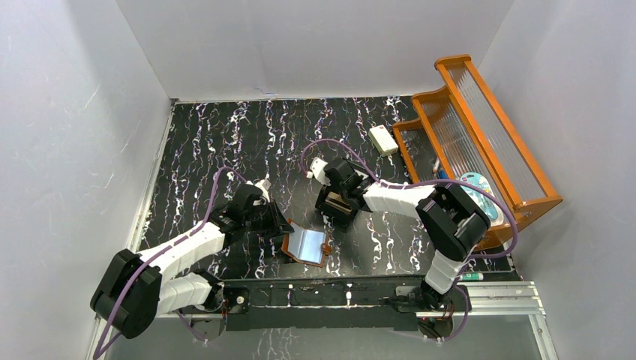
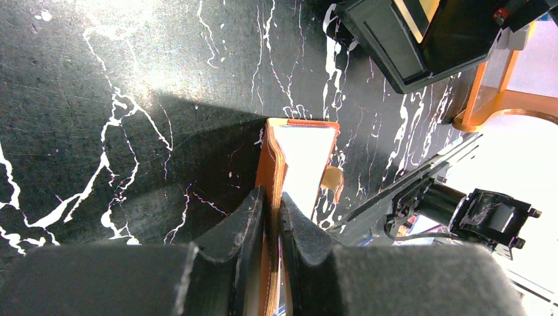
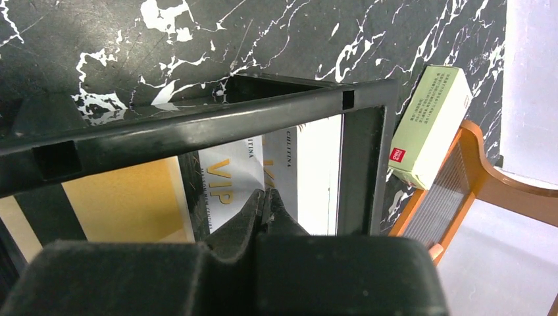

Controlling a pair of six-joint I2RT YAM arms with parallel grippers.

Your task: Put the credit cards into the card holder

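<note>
The brown card holder (image 1: 306, 244) lies open near the table's front, clear sleeves upward. In the left wrist view its brown cover edge (image 2: 274, 178) runs between the fingers of my left gripper, which is closed on it. A black box (image 1: 337, 206) in mid-table holds several cards. Through its frame show a silver VIP card (image 3: 231, 174), a grey card (image 3: 281, 161) and a yellow card (image 3: 125, 201). My right gripper is shut, fingertips over the silver and grey cards; no card shows clearly between them.
A small pale box (image 1: 383, 140) stands behind on the right. The wooden rack with ribbed panels (image 1: 480, 127) fills the right side. Black marbled table (image 1: 225, 135) is clear at the back left. The box's black rim (image 3: 217, 130) crosses close ahead of my right fingers.
</note>
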